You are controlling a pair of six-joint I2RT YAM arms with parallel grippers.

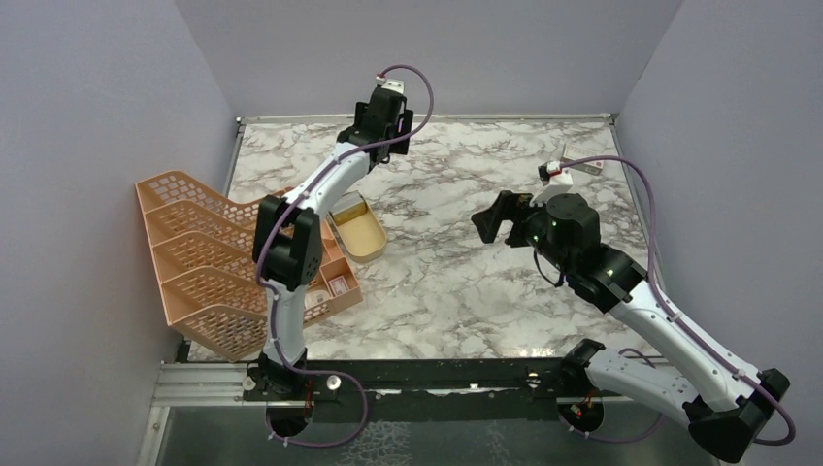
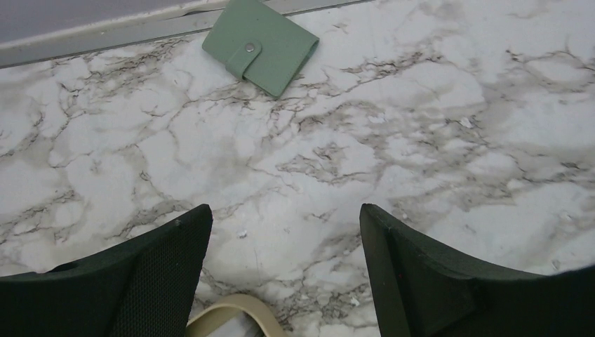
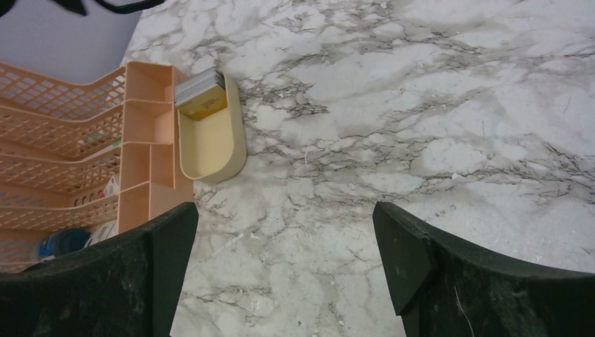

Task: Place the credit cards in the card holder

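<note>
A green card holder (image 2: 263, 48), closed with a snap strap, lies flat near the table's back edge in the left wrist view. From the top it is hidden under my left gripper (image 1: 384, 128), whose fingers are apart and empty. Toward the front left, a cream tray (image 3: 242, 133) holds a stack of cards (image 3: 201, 93) standing at its far end, with grey edges and a yellow face. Over the middle of the table hangs my right gripper (image 1: 499, 231), open with nothing between its fingers; the tray is off to its left.
A tan basket organiser (image 1: 209, 252) with several compartments fills the left side, beside the tray. At the back right lies a small pale box (image 1: 585, 165). The marble tabletop (image 1: 437, 282) is bare across the middle.
</note>
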